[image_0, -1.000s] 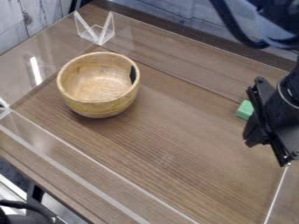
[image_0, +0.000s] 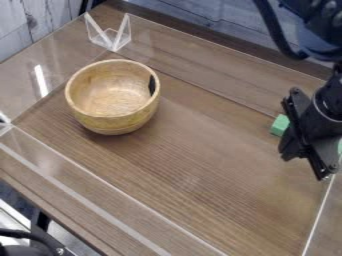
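The black robot gripper (image_0: 297, 148) is at the right side of the table, angled down and to the left; whether anything is between its fingers is hard to see, and it looks shut. Just behind it a small green object (image_0: 279, 126) lies on the table, partly hidden by the gripper. More green shows at the right edge, behind the arm.
A wooden bowl (image_0: 112, 117) stands at the upper left, with a clear, folded-looking plastic piece (image_0: 110, 32) behind it. The middle and front of the brown table (image_0: 174, 190) are bare. Black cabling lies at the lower-left corner.
The gripper and arm have shifted slightly. The bowl and green object have stayed in place.
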